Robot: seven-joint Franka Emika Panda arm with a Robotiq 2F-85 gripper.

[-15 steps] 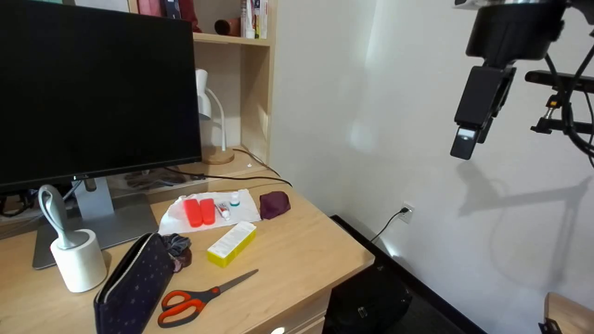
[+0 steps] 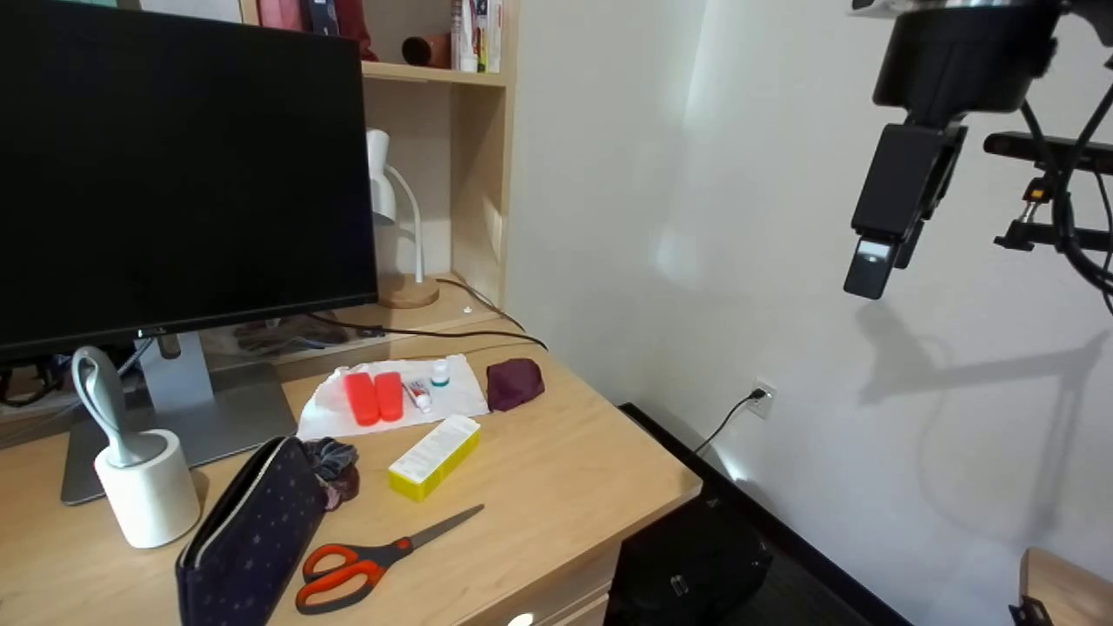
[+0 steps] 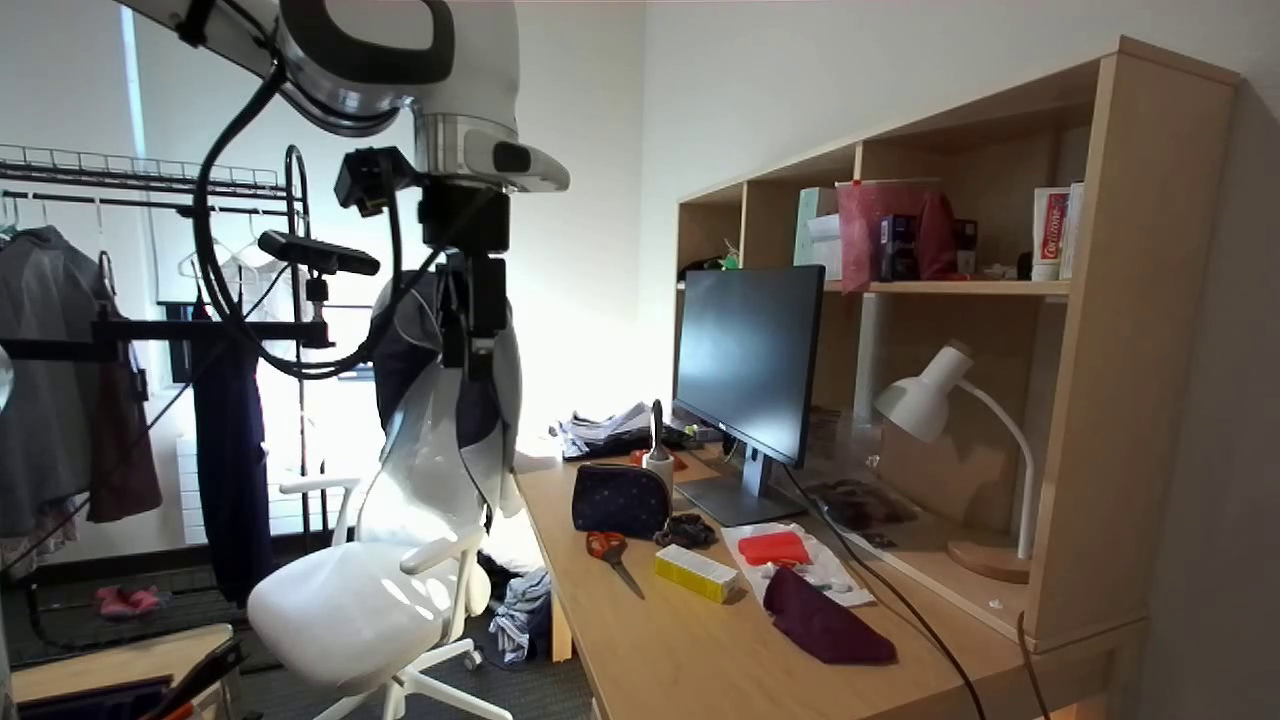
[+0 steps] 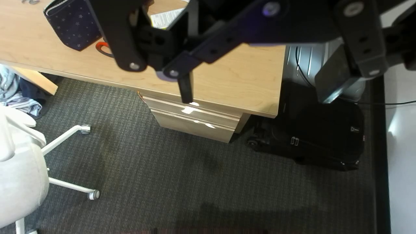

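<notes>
My gripper hangs high in the air, off the desk's edge. In the wrist view its two fingers stand wide apart with desk, floor and part of a suitcase visible between them. It points downward at the upper right of exterior view 1. On the desk [image 2: 584, 459] lie orange-handled scissors [image 2: 360, 569], a white and yellow box [image 2: 436, 457], a star-patterned navy pouch [image 2: 256, 532], a dark scrunchie [image 2: 331, 459] and a maroon cloth pouch [image 2: 513, 384]. Two red cases [image 2: 373, 398], a small tube [image 2: 417, 396] and a small bottle [image 2: 440, 372] rest on a white paper [image 2: 459, 402].
A monitor [image 2: 188, 167], a lint roller [image 2: 146, 485] and a desk lamp [image 3: 924, 408] stand on the desk. A black cable [image 3: 894, 588] crosses its back. Below are a white chair [image 3: 348, 612] and a black suitcase [image 4: 319, 128]. The desk's front right area is bare.
</notes>
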